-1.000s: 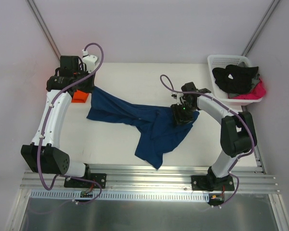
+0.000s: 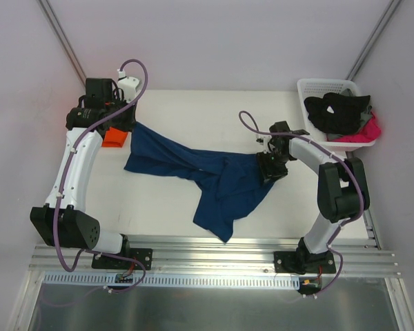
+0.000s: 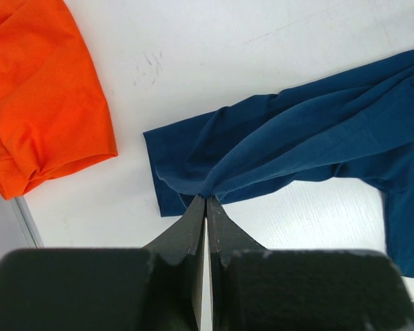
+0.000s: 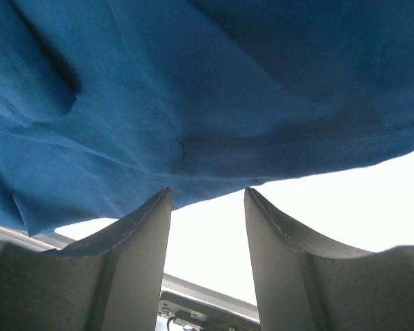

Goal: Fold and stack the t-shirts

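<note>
A dark blue t-shirt (image 2: pixel 224 183) lies spread and creased across the middle of the table. Its upper left part is pinched and raised by my left gripper, which is shut on the cloth. In the right wrist view, the shirt (image 4: pixel 145 124) fills the upper part, its edge running just past the tips of my right gripper. Those fingers (image 4: pixel 141 241) stand apart with no cloth clearly between them. To the left, an orange folded shirt (image 3: pixel 48 96) rests on the table, partly under the left arm in the top view.
At the back right, a white basket (image 2: pixel 310 87) holds black and pink clothing (image 2: pixel 337 112). Bare white table (image 2: pixel 193 110) shows behind the blue shirt and also in front of it. A metal rail runs along the front edge.
My right gripper has moved to the right over the blue shirt, toward its right edge. The left arm is nearly still, and the shirt lies about the same.
</note>
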